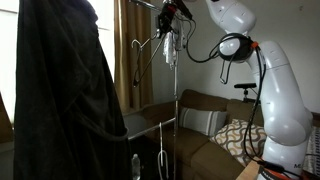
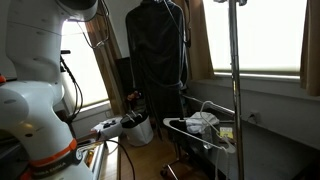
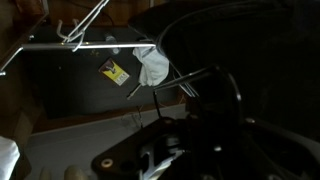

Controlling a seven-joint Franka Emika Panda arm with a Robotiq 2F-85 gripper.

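Observation:
High up in exterior view 1, my gripper (image 1: 165, 18) is near the top of a metal rack (image 1: 176, 85). A thin dark clothes hanger (image 1: 148, 66) hangs tilted just below it, and the gripper looks shut on it; the exact contact is too small and dark to make out. In the wrist view the hanger (image 3: 182, 84) extends out past the dark gripper, whose fingertips are hard to separate from the background. Exterior view 2 does not show the gripper.
A long dark coat (image 1: 70, 100) fills the left of exterior view 1; a dark garment (image 2: 157, 55) hangs in exterior view 2. White cloth (image 1: 170, 45) hangs by the rack. A sofa (image 1: 200, 155) with cushions stands behind. A yellow packet (image 3: 114, 72) lies below in the wrist view.

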